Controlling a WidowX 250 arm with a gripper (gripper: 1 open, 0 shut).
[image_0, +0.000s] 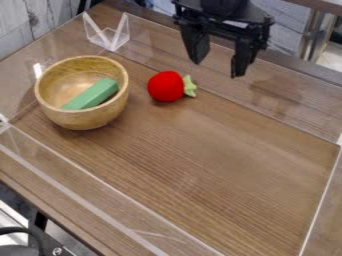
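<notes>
My gripper (218, 52) hangs over the back middle of the wooden table, dark, with two fingers pointing down, set apart; it looks open. A little below and left of it, a red round object (166, 86) with a green leafy top lies on the table. A yellow bowl (75, 113) at the left holds a green elongated object (91, 94).
A clear wire-like or plastic object (107, 30) stands at the back left. The right and front of the table (214, 180) are bare. A dark cable or part shows at the lower left edge.
</notes>
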